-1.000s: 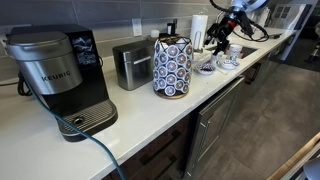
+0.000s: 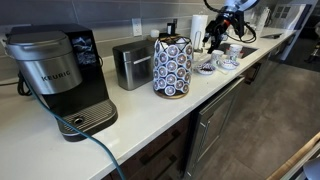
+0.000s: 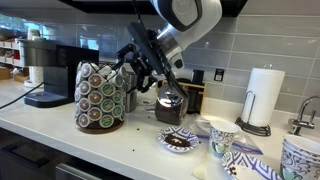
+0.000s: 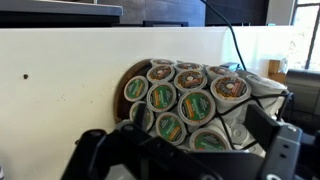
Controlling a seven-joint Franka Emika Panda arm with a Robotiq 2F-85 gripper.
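A round holder packed with coffee pods (image 2: 172, 68) stands on the counter right of the Keurig coffee maker (image 2: 60, 82). In the wrist view several pods (image 4: 195, 106) with green, orange and white lids face the camera from inside it. My gripper is open, its dark fingers spread to either side of the lower pods, and nothing is held. From the second exterior view, the gripper (image 3: 142, 52) appears high, near the top right of the pod holder (image 3: 99, 98). Whether it touches any pod cannot be told.
A metal box-shaped appliance (image 2: 133, 64) stands behind the holder. Farther along are a small patterned plate (image 3: 178, 139), patterned cups (image 3: 223, 137), a larger plate (image 3: 248, 166) and a paper towel roll (image 3: 262, 97). Bare counter (image 3: 135, 148) lies in front of the holder.
The arm has shifted slightly to the left and down in the first exterior view, toward the pod holder. The holder, coffee maker and dishes have stayed in place.
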